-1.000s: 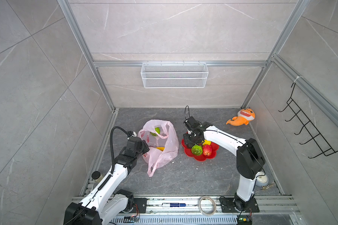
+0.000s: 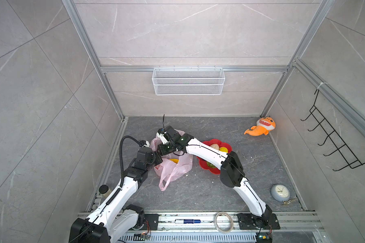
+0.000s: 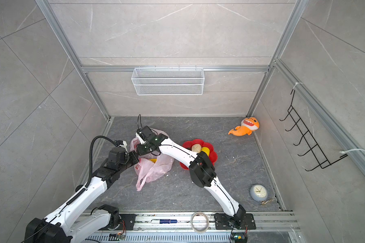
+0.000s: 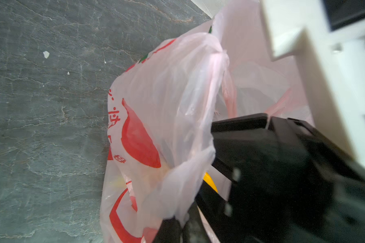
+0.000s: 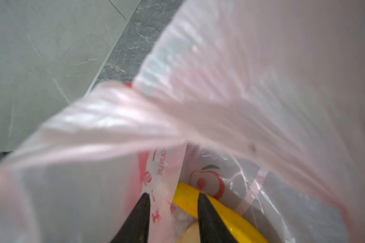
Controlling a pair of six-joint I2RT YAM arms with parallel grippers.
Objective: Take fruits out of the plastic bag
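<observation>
The pink plastic bag (image 2: 176,170) lies at the left of the table with its mouth spread. My left gripper is shut on its rim; thin film runs in between the fingertips. My right gripper is inside the mouth, fingers (image 5: 138,218) a moderate gap apart. Whether anything sits between them cannot be made out. Beyond them lie a long yellow fruit (image 5: 235,222) and part of a round beige one (image 5: 190,233). A red petal-shaped bowl (image 3: 213,157) right of the bag holds a beige fruit (image 3: 196,148) and a yellow one (image 3: 205,150), among others.
An orange shark toy (image 2: 260,126) lies at the back right, and a clock (image 2: 280,192) stands front right. A white wire basket (image 2: 188,81) hangs on the back wall. The right arm passes above the bowl. Bare table lies between bowl and clock.
The right gripper has travelled left from over the red bowl into the bag's mouth, covering the green fruit seen there before. My left gripper stays at the bag's rim.
</observation>
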